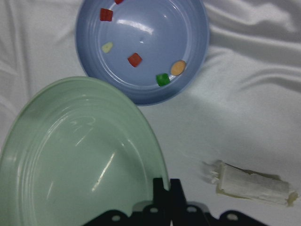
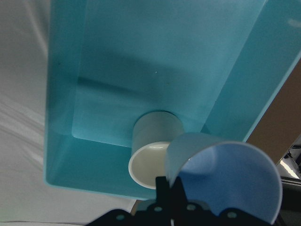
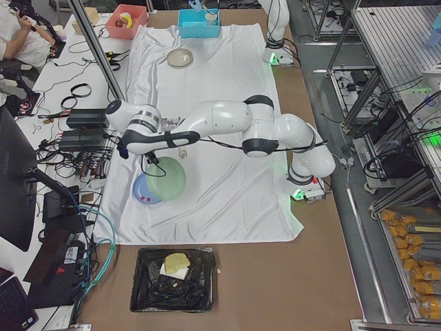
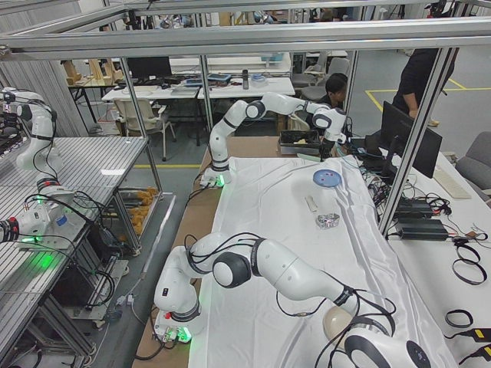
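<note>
My left gripper is shut on the rim of a green plate (image 1: pixel 80 150), held beside a blue plate (image 1: pixel 141 33) with small coloured pieces on it. A paper-wrapped roll (image 1: pixel 254 186) lies on the white cloth to the right. In the right wrist view, my right gripper is shut on the rim of a blue cup (image 2: pixel 230 179), over a teal bin (image 2: pixel 155 56) that holds a white cup (image 2: pixel 146 165).
A black tray (image 3: pixel 148 289) with a yellow item (image 3: pixel 177 261) sits at the near end. A beige plate (image 3: pixel 179 58) lies on the cloth, and a red bin (image 3: pixel 126 21) stands at the back left.
</note>
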